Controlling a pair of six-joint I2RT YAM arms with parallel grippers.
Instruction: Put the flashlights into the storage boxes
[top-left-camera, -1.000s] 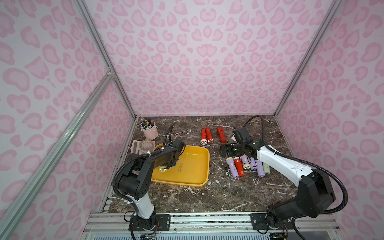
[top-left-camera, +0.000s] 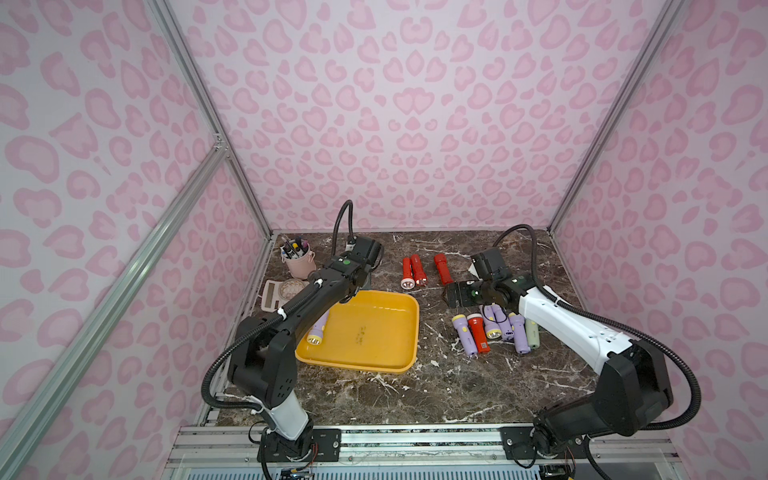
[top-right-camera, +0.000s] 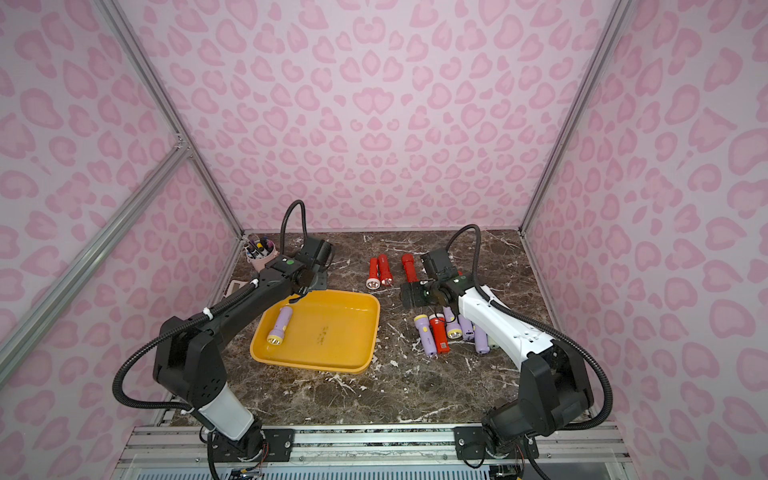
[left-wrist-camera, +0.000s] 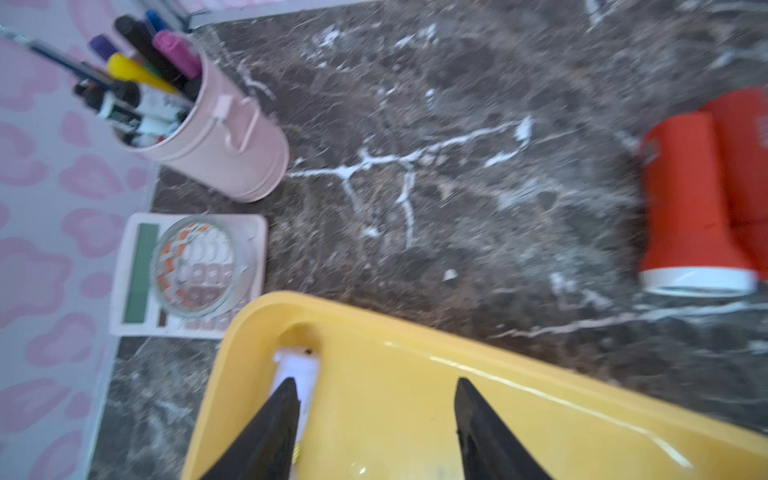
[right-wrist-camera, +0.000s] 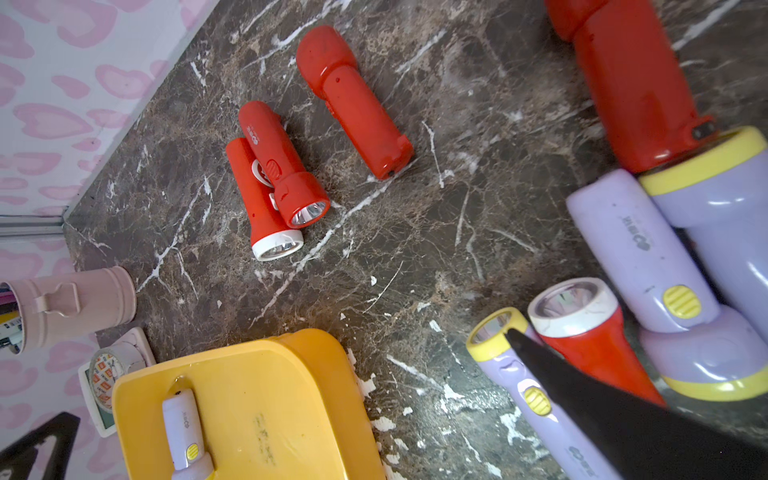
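Observation:
The yellow storage box holds one purple flashlight along its left side. My left gripper is open above the box's back part, nothing between its fingers. Red flashlights lie on the marble behind and right of the box. On the right is a row of several purple, red and pale green flashlights, with my right gripper open over the back of that row, holding nothing.
A pink pen cup and a calculator with a glass dish on it stand left of the box. The front middle of the table is clear.
My left arm has risen out of the box and moved back, uncovering the purple flashlight left lying in it. The right arm has shifted slightly right.

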